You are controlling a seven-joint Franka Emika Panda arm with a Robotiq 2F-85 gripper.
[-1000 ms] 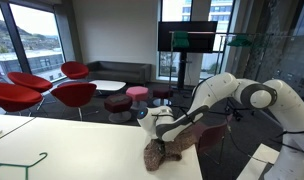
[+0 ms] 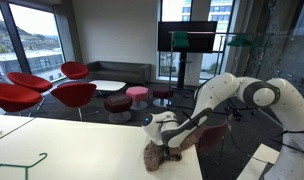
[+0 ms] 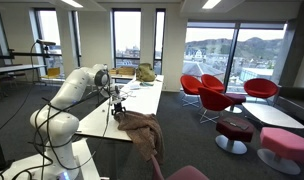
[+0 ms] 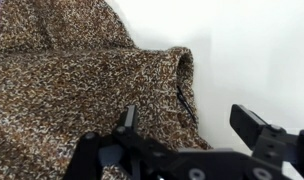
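A brown speckled knit garment [image 4: 62, 95] fills the left of the wrist view, its folded edge running down between my fingers. My gripper is open, with one finger over the knit and the other above the bare white table. In exterior view 1 the garment [image 2: 152, 157] lies at the table's right end, partly hidden by the gripper. Exterior view 2 shows the garment [image 3: 142, 128] spread over the table's edge and hanging down. Whether the fingers touch the cloth is hard to tell.
A green hanger [image 2: 22, 164] lies on the white table [image 2: 87, 145] at the left, with clear surface between it and the garment. More green hangers hang on a rack [image 2: 180, 40] behind the arm. Red chairs [image 2: 74, 94] and stools stand beyond the table.
The gripper has shifted slightly right and lower over the garment in exterior view 1. The garment and the hanger on the table look unmoved.
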